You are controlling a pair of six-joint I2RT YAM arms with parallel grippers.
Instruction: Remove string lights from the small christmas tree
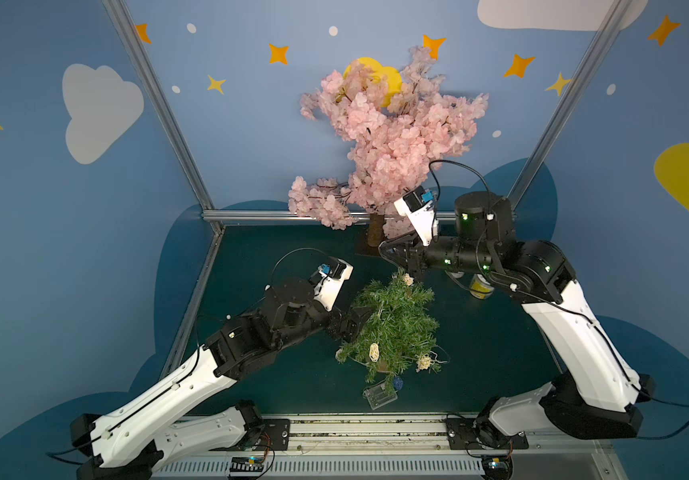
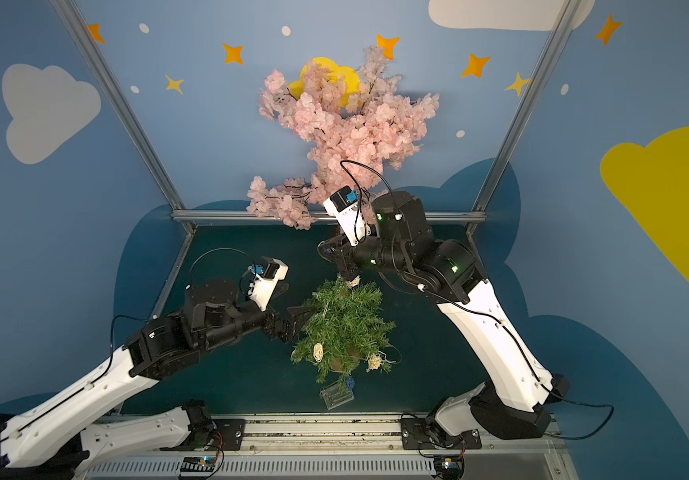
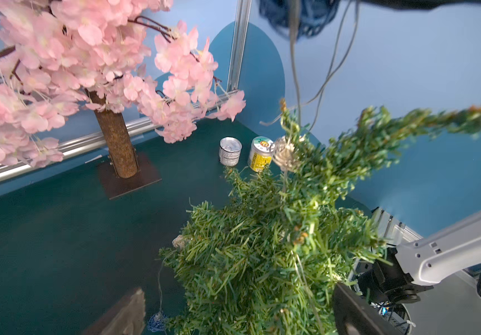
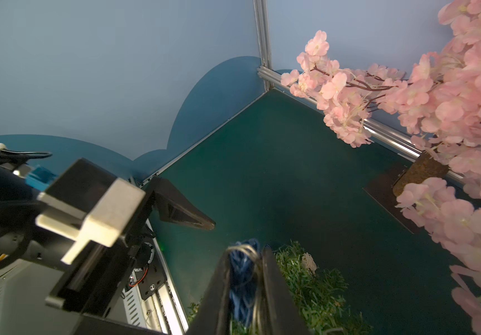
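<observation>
The small christmas tree [image 1: 396, 324] stands mid-table with pale balls and thin wire, the top one [image 3: 285, 153] near its tip. Above it, my right gripper is shut on a blue ball with wire; strands hang from it in the left wrist view. My left gripper [image 1: 352, 318] is open at the tree's left side, its fingers spread around foliage low in its wrist view. A clear box [image 1: 379, 395] lies at the tree's front beside a blue ball.
A pink blossom tree [image 1: 384, 144] stands at the back. Two cans [image 3: 230, 151] [image 3: 261, 160] sit behind the small tree to the right. The table's left part [image 4: 251, 156] is bare.
</observation>
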